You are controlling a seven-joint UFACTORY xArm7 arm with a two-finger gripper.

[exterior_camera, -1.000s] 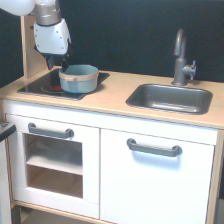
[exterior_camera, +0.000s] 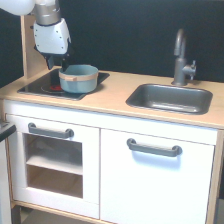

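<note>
A blue-grey pot [exterior_camera: 84, 80] sits on the black stove top [exterior_camera: 38, 86] at the left of the toy kitchen's counter. From the upper left, the white arm reaches down, and my gripper [exterior_camera: 57, 64] is at the pot's left rear edge. The dark fingers are small and blend into the dark wall and stove. I cannot tell whether they are open, shut or touching the pot.
To the right lies a grey sink [exterior_camera: 170, 97] with a dark faucet [exterior_camera: 181, 60] behind it. Bare wooden counter [exterior_camera: 117, 88] separates stove and sink. Below are an oven compartment with a handle [exterior_camera: 50, 131] and a white cupboard door [exterior_camera: 150, 180].
</note>
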